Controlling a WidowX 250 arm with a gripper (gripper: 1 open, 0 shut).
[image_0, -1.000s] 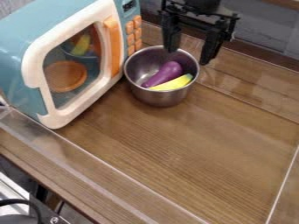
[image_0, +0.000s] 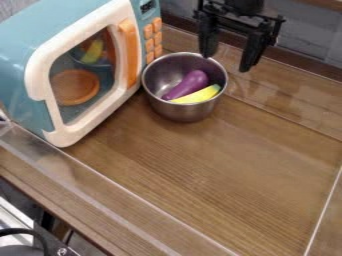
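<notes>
A steel bowl (image_0: 181, 114) sits on the wooden counter beside a toy microwave (image_0: 40, 55), holding a purple eggplant (image_0: 185, 85) and a yellow banana-like piece (image_0: 198, 95). Above the bowl, toward the back right, my black gripper (image_0: 227, 56) hangs open, its two fingers apart with nothing visible between them. Through the microwave's window an orange round piece (image_0: 74, 88) and some yellow shows.
The wooden counter (image_0: 214, 190) is clear in front and to the right of the bowl. A grey tiled wall stands behind. A cable and metal parts lie at the lower left edge.
My gripper has moved slightly to the right and up since a second ago. The bowl and its contents have not moved.
</notes>
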